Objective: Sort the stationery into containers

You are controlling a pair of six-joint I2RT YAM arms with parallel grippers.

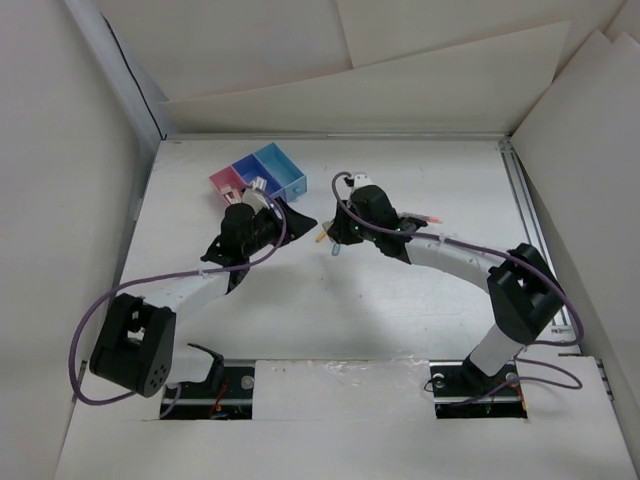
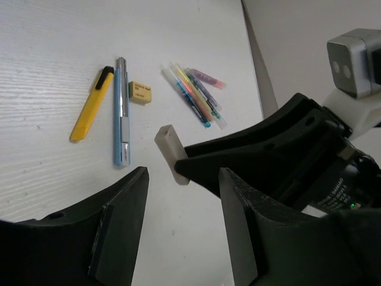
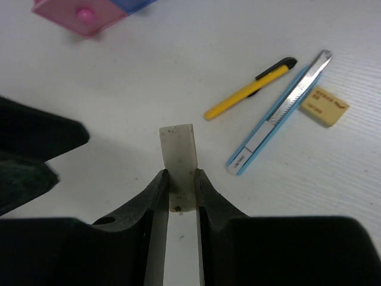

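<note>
My right gripper is shut on a small whitish bar, an eraser (image 3: 178, 149), held above the table. My left gripper faces it from the left, its fingers apart with nothing between them. A yellow craft knife (image 3: 244, 92), a blue-and-silver cutter (image 3: 268, 128) and a tan eraser (image 3: 323, 106) lie on the table. Several pens (image 2: 193, 95) lie farther right in the left wrist view. The three-compartment container (image 1: 282, 172), pink and blue, stands at the back left, a pink item partly visible in its pink section.
The white table (image 1: 390, 310) is clear at the front and back right. Tall white panels border it at the back and sides.
</note>
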